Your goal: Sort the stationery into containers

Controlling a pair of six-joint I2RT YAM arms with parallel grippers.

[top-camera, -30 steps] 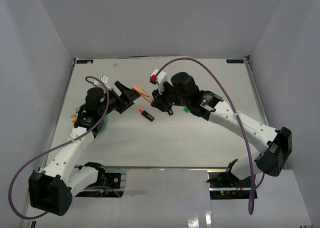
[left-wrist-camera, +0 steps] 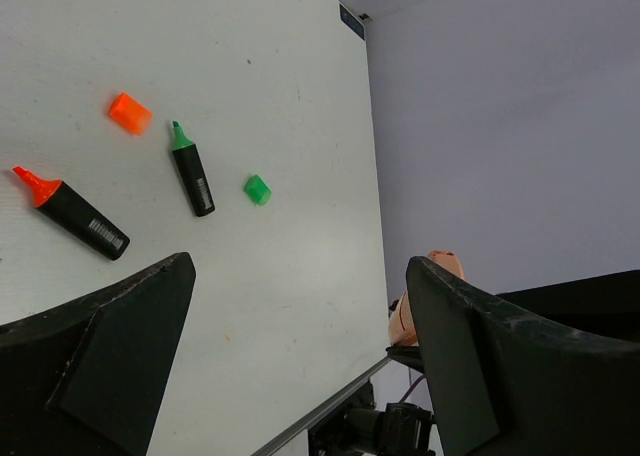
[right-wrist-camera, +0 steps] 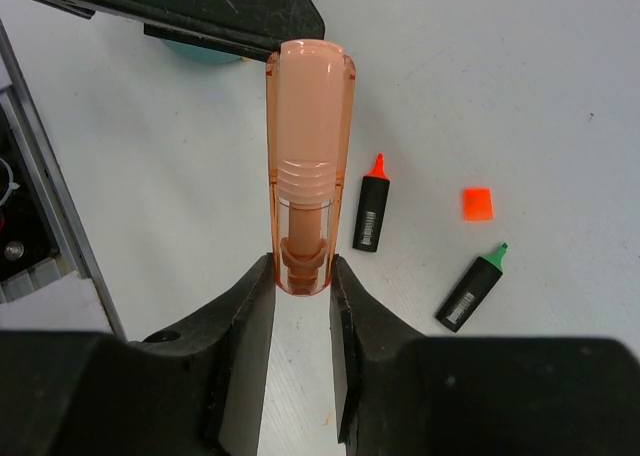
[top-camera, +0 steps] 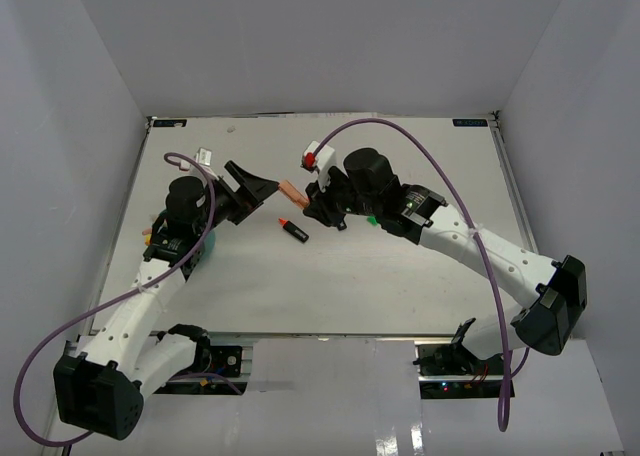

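Observation:
A peach-coloured item with a clear casing is held at its lower end by my right gripper, shut on it above the table. My left gripper stands open, with nothing between its fingers. In the top view, the left fingers are at the item's far end and cover part of it; whether they touch cannot be told. The left wrist view shows pieces of the item behind the right-hand finger. On the table lie a black marker with an orange tip and a black marker with a green tip.
An orange cap and a green cap lie loose near the markers. A teal container sits at the left, largely hidden by the left arm, with small coloured things by it. The table's right side is clear.
The left gripper has shifted slightly, and its finger now covers the peach item's far end, which showed over it before. The right gripper has barely moved and keeps its hold.

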